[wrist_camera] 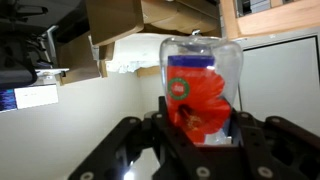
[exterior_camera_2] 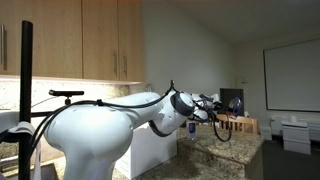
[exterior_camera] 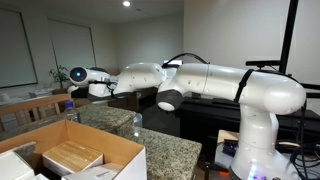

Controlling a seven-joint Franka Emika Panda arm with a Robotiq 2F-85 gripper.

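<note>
My gripper is shut on a clear bottle with a red and blue label (wrist_camera: 198,88), which fills the middle of the wrist view. In exterior view 2 the held bottle (exterior_camera_2: 236,104) shows small at the far end of the outstretched arm. Exterior view 1 has the gripper (exterior_camera: 70,98) beyond the open cardboard box, above the far left of the counter; its fingers are too small to make out there.
An open cardboard box (exterior_camera: 118,150) with a flat carton (exterior_camera: 72,156) and white items stands at the front left. Another clear bottle (exterior_camera: 138,123) stands on the speckled counter (exterior_camera: 172,152). Wooden chairs (exterior_camera: 40,105) are behind. Counter right of the box is mostly clear.
</note>
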